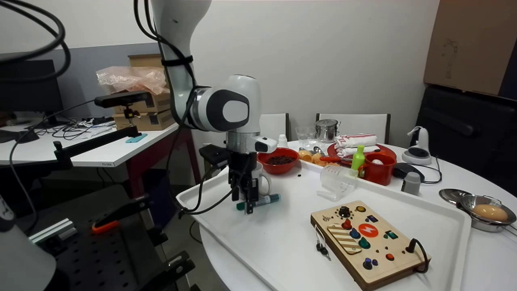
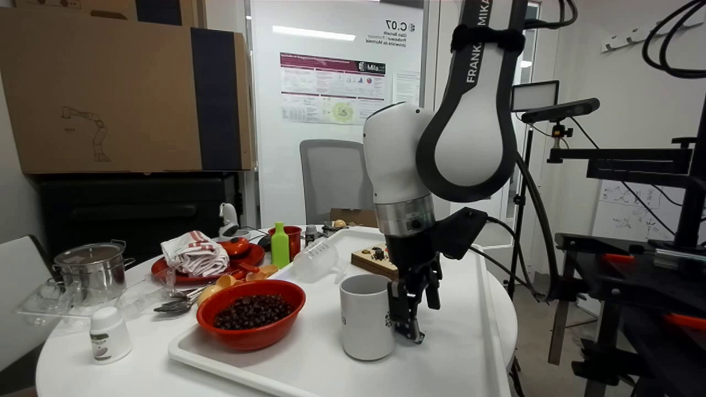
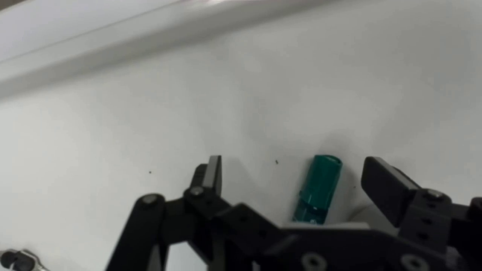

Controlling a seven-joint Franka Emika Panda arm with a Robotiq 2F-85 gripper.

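A teal-capped marker lies on the white tray, close to the white mug. My gripper hangs low over the marker's cap end, fingers pointing down. In the wrist view the open gripper has the marker's teal end showing between its spread fingers, nearer the right one. Nothing is clasped, and the marker's other end is hidden behind the gripper body. Upright, the mug stands right beside the fingers in exterior view 2; whether they touch it I cannot tell.
A red bowl of dark beans sits near the mug. A wooden switch board with keys and a clear jug also occupy the tray. Red dishes and a green bottle stand beyond its edge. The tray's front middle is clear.
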